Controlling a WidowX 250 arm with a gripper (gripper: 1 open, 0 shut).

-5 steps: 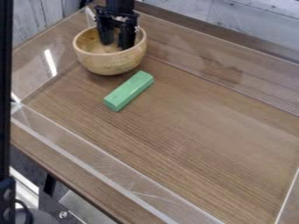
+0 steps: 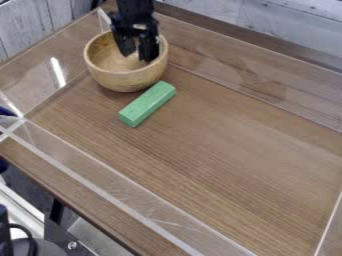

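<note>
A wooden bowl (image 2: pixel 124 70) sits at the top of the camera view. The dark gripper (image 2: pixel 134 38) is over and inside the bowl's back part, its fingers pointing down; the frame is too small to show clearly what lies between them. A green block (image 2: pixel 147 104) lies on the table just in front of the bowl, to the right.
The wooden table (image 2: pixel 227 170) is clear across the right and front. A dark object (image 2: pixel 27 245) is cut off at the lower left corner, and clear strips run along the left edge.
The gripper has shifted slightly within the bowl area, and the bowl looks a little lower in the view. The green block stays about where it was.
</note>
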